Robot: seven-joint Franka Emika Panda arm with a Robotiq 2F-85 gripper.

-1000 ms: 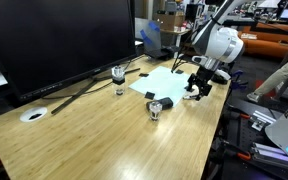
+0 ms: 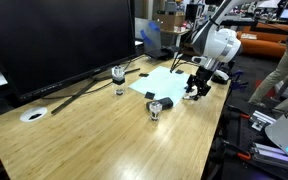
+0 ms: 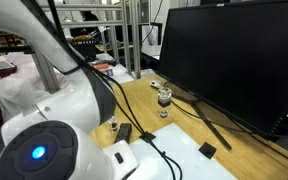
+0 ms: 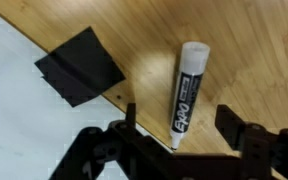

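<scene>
In the wrist view a white EXPO marker [image 4: 187,90] with a black label lies on the wood table, its narrow tip pointing down in the picture. My gripper is open around its lower part, one finger on each side with a gap to the marker. In exterior view 1 the gripper [image 2: 192,92] is low over the right end of the table, and the marker cannot be made out clearly there. The white arm [image 3: 59,120] hides the gripper in exterior view 2.
Beside the marker are a white sheet [image 4: 24,110] and a black square [image 4: 81,67]. Farther left stand a near cup [image 2: 155,112] and a far cup [image 2: 118,80], with a dark object [image 2: 162,103] close by. A large monitor [image 2: 74,45] lines the back; the table's left is clear.
The arm and gripper have shifted only slightly at the same spot over the table's right end. The cups, sheet and dark object have not moved.
</scene>
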